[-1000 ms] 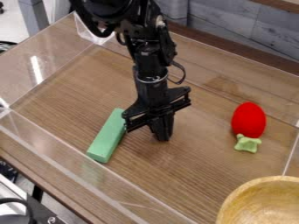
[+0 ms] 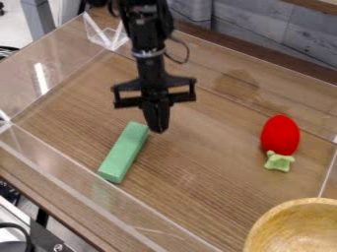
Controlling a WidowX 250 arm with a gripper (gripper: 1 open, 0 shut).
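Note:
The black gripper (image 2: pixel 157 116) hangs over the middle of the wooden table, shut, with nothing visible between its fingers. A green bar (image 2: pixel 124 153) lies on the table just below it and to the left, apart from the fingertips.
A red oval object (image 2: pixel 281 133) with a pale green piece (image 2: pixel 278 160) below it lies at the right. A yellow bowl (image 2: pixel 297 228) sits at the lower right corner. The wooden table (image 2: pixel 198 197) is mostly clear elsewhere.
The arm has moved back, up the view, away from the near part of the table and the green bar's top end. The objects look unmoved.

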